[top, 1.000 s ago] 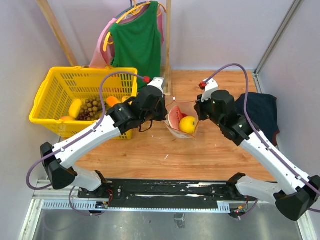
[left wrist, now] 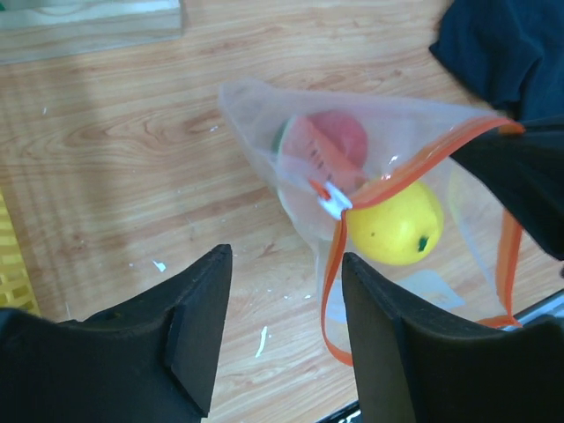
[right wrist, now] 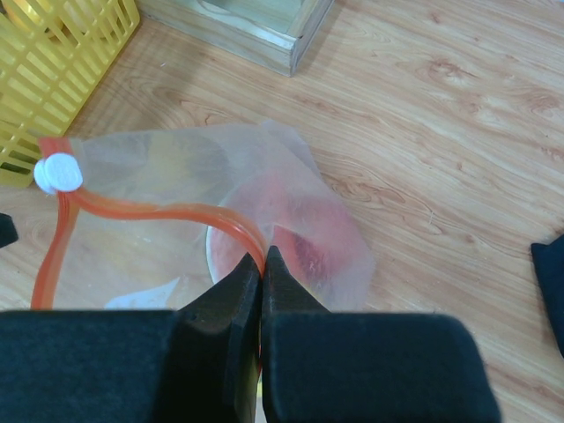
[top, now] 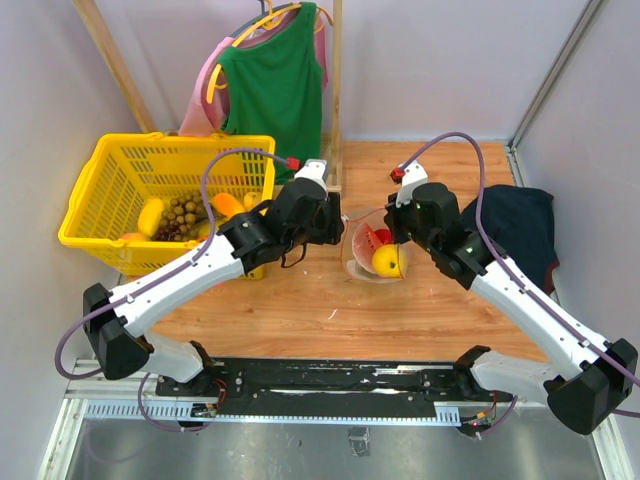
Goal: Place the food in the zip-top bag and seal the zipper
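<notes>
The clear zip top bag (left wrist: 264,132) with an orange zipper edge hangs with its mouth spread. Inside lie a watermelon slice (top: 366,243), a red round food (left wrist: 342,134) and a yellow fruit (left wrist: 397,225). My right gripper is shut on the bag's orange edge. On the left, my left gripper has its fingers apart with no bag between them; the near side of the bag mouth hangs just beyond its right finger. A white zipper slider sits at that edge, and shows as a white knob (right wrist: 62,173) in the right wrist view.
A yellow basket (top: 95,215) with grapes and other fruit stands at the back left. Behind is a wooden rack with a green top (top: 285,85). Dark cloth (top: 515,228) lies at right. The front table is clear.
My left gripper has opened and let go of the bag edge. The bag and its food have shifted right, and its mouth has narrowed. The right arm moved slightly left, still holding.
</notes>
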